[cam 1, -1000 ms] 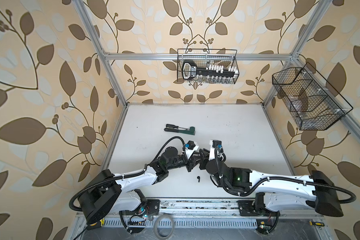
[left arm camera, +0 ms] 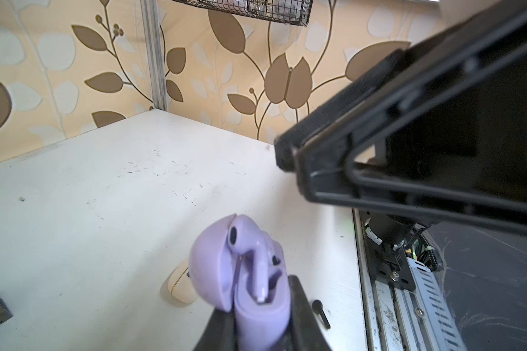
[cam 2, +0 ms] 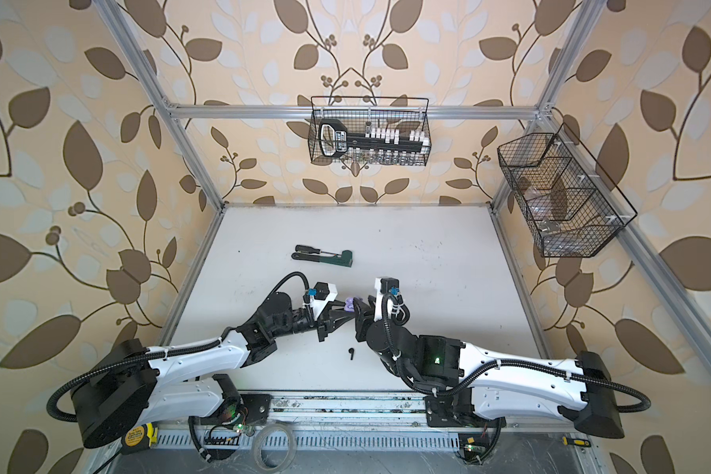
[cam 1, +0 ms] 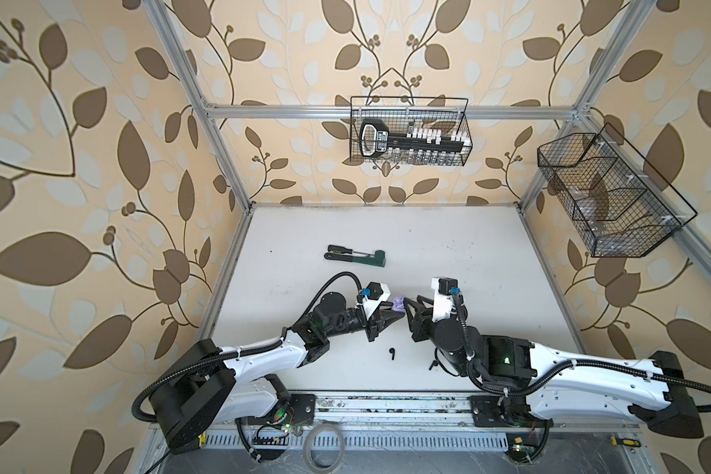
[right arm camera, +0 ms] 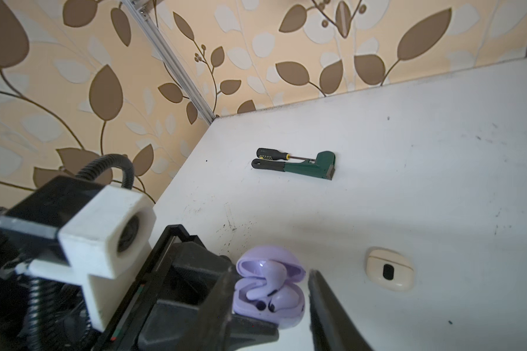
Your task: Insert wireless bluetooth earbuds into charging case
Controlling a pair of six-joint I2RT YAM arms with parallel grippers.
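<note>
The lilac charging case (right arm camera: pixel 284 313) is held by my left gripper (cam 1: pixel 395 310), its lid raised. In both wrist views lilac earbuds (right arm camera: pixel 272 275) show in the case at uneven angles; whether they are seated I cannot tell. Facing it from the right, my right gripper (cam 1: pixel 415 309) stands apart from the case, its fingers parted, with nothing seen between them. A cream earbud case (right arm camera: pixel 390 269) lies on the table behind the lilac one.
A green tool with a screwdriver (right arm camera: pixel 301 166) lies at the back left of the white table. A small dark object (left arm camera: pixel 322 313) lies near the front edge. Wire baskets (cam 1: pixel 410 134) hang on the walls.
My right gripper and arm have moved right, away from the lilac case, which now shows between the two grippers. The left arm has moved only slightly.
</note>
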